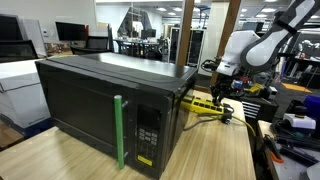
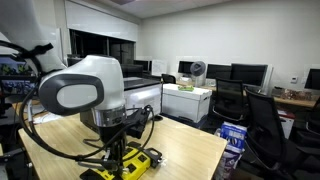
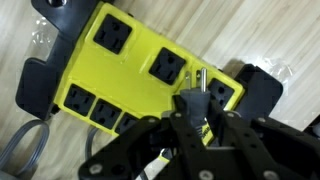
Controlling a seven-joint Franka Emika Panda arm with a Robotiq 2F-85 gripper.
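Note:
A yellow power strip (image 3: 140, 68) with black ends and several black sockets lies on the wooden table, slanting across the wrist view. A grey plug (image 3: 197, 100) with two metal prongs is between my gripper's (image 3: 197, 113) fingers. Its prongs point toward the strip, beside the right-hand socket (image 3: 220, 93) and partly over it. From this angle, whether the prongs touch the strip cannot be told, nor whether the fingers press on the plug. In exterior view 1, my gripper (image 1: 219, 92) is down by the strip (image 1: 203, 106); exterior view 2 shows the strip (image 2: 122, 166) under the arm.
A large black microwave (image 1: 115, 105) with a green handle stands just beside the strip. A grey cord (image 3: 40, 140) loops off the strip's end. Bare table (image 2: 195, 145) lies open on the other side.

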